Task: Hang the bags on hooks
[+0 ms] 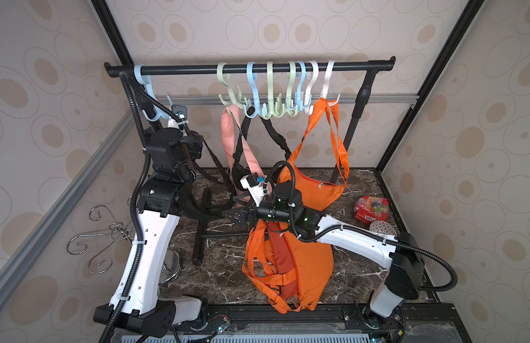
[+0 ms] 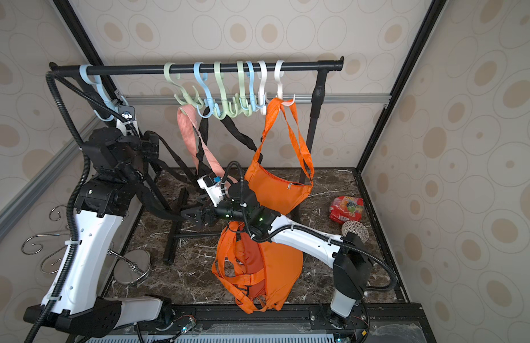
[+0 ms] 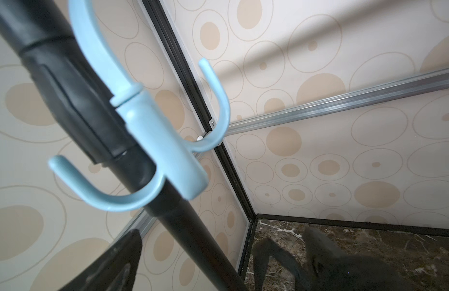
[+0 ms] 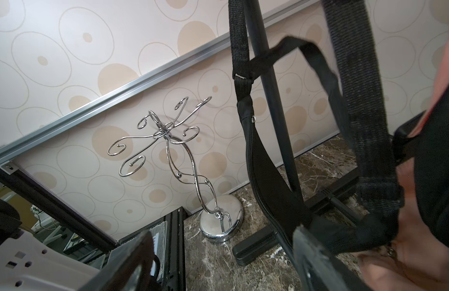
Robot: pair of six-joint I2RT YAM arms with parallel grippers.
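A black bag (image 4: 277, 194) with woven straps fills the right side of the right wrist view. In the top views its dark straps (image 1: 276, 137) run up toward the middle hooks and across toward the left arm; what bears them is partly hidden. A light blue double hook (image 3: 161, 140) hangs at the rack's left end, above my left gripper, which is open. A dark, blurred shape (image 3: 331, 262) lies by its right finger; whether this is strap cannot be told. My right gripper, open, has the bag close by its right finger and nothing visibly clamped.
An orange bag (image 1: 313, 188) hangs from a white hook, a pink one (image 1: 229, 131) from a green hook. Several other hooks crowd the bar's middle. A chrome stand (image 4: 222, 218) and a red package (image 1: 370, 208) stand at opposite sides.
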